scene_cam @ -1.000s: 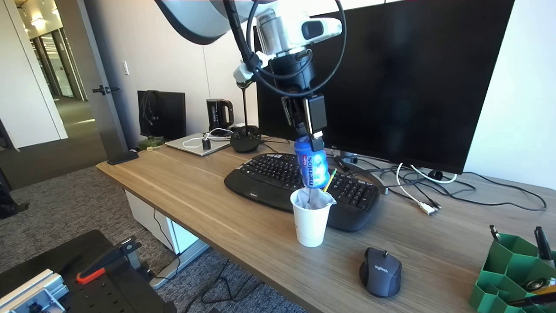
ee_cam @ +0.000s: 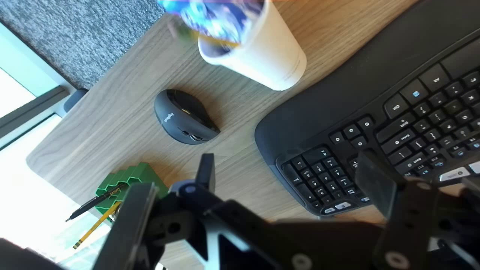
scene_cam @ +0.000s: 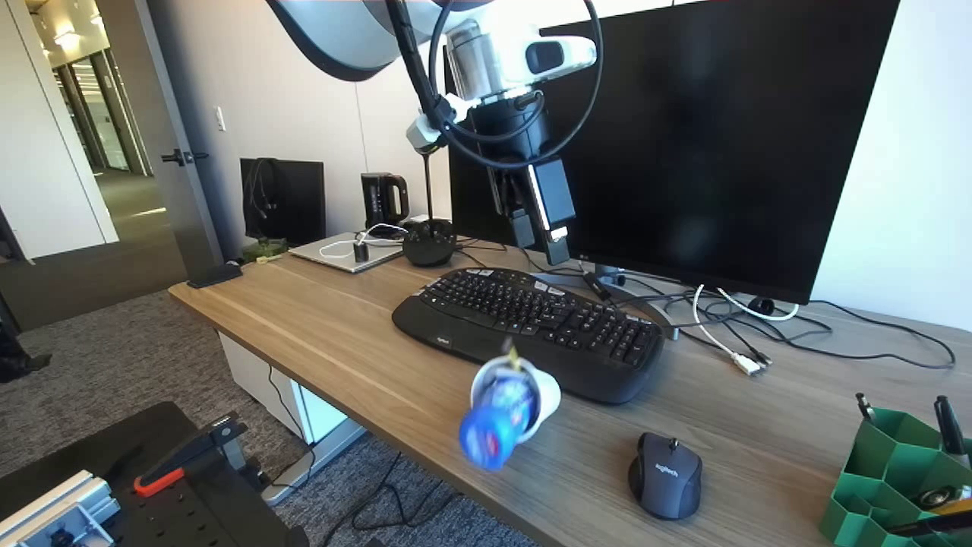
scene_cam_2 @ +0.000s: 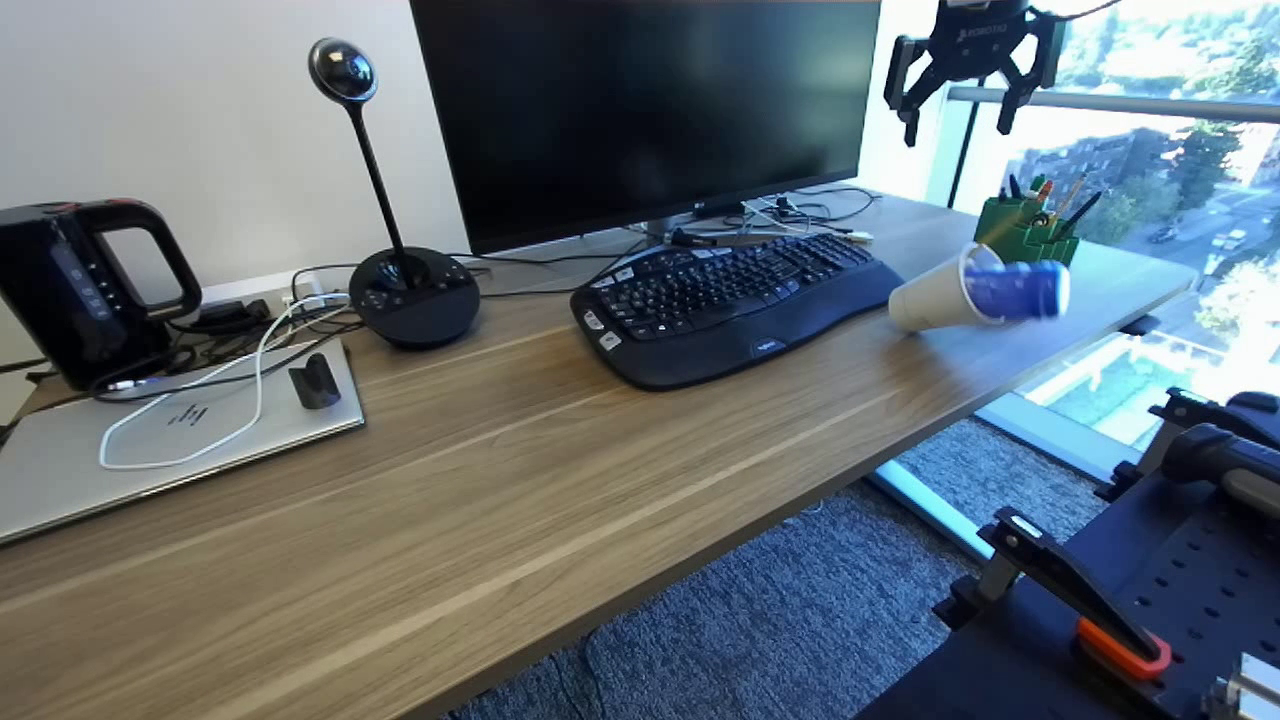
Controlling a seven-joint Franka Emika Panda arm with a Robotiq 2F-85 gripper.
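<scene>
A white paper cup [scene_cam: 547,399] is tipping over on the desk in front of the keyboard, its mouth turned toward the front edge. Out of that mouth leans a blue mentos bottle [scene_cam: 492,432], blurred by motion; in exterior view 2 the bottle [scene_cam_2: 1017,290] points right, out of the cup [scene_cam_2: 930,300]. The wrist view cuts off the bottle [ee_cam: 211,18] at its top edge, beside the cup [ee_cam: 274,56]. High above the desk, my gripper [scene_cam_2: 957,126] is open, its fingers spread and empty. It hangs clear of both cup and bottle.
Behind the cup lies a black keyboard [scene_cam: 538,319], with a large monitor [scene_cam: 702,146] beyond. A mouse [scene_cam: 666,475] and a green pen holder [scene_cam: 897,469] are to the right. The desk's front edge is close to the bottle. Bare desk [scene_cam_2: 504,516] stretches leftward.
The mentos bottle has left my gripper, whose fingers have spread. The cup, upright before, has tipped toward the desk's front edge with the bottle leaning out. The arm has barely moved.
</scene>
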